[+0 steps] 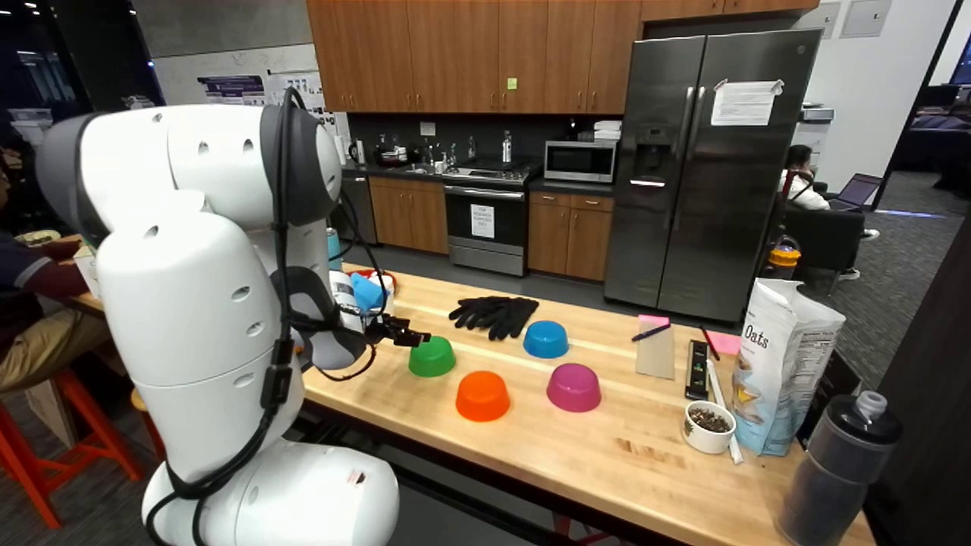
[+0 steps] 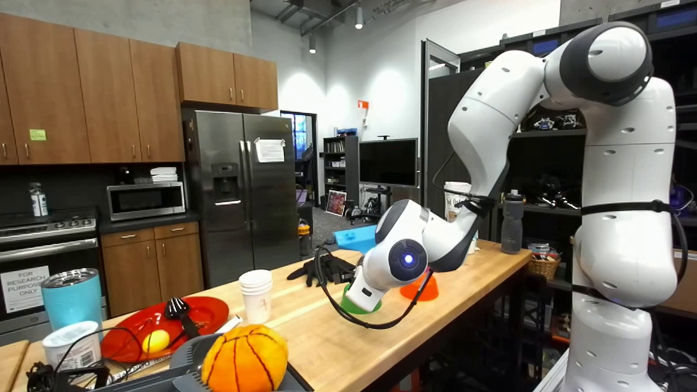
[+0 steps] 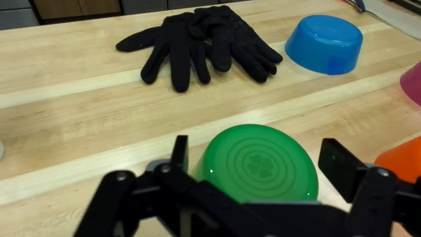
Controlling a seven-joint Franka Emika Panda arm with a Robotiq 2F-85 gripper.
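Observation:
My gripper stands open, its black fingers to the left and right of an upturned green bowl in the wrist view. Nothing is gripped; whether a finger touches the bowl I cannot tell. In exterior view 1 the gripper is at the left of the green bowl, low over the table. An orange bowl, a magenta bowl and a blue bowl also rest upside down on the wood. The arm covers much of the green bowl in exterior view 2.
Black gloves lie behind the bowls. An oats bag, a small white cup and a bottle stand at the right end. White cups and a red plate occupy the other end.

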